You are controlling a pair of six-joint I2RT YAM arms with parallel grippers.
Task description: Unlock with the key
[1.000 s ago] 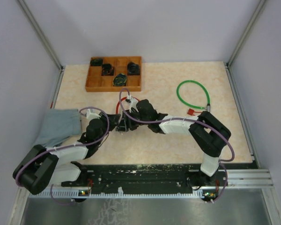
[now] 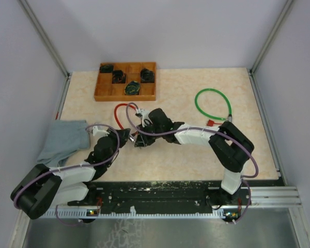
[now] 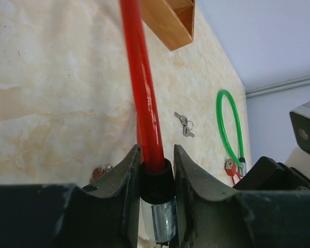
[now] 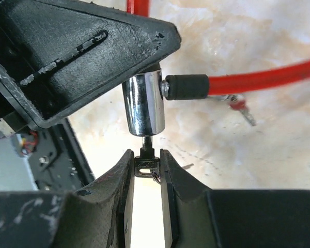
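Observation:
A red U-lock (image 2: 118, 116) is held between my grippers at the table's middle. In the left wrist view my left gripper surrounds the black-sleeved end of its red tube (image 3: 144, 88); whether it clamps is unclear. In the right wrist view my right gripper is shut on the black-headed key (image 4: 146, 163), whose shaft enters the bottom of the chrome lock cylinder (image 4: 143, 108). A black finger of the other gripper lies across the cylinder's top.
A wooden compartment tray (image 2: 125, 95) stands at the back, a grey cloth (image 2: 62, 139) at left, a green lock (image 2: 206, 113) at right. Loose keys (image 3: 186, 124) lie on the table.
The red U-lock has swung leftward in the top view, and both grippers have shifted very slightly.

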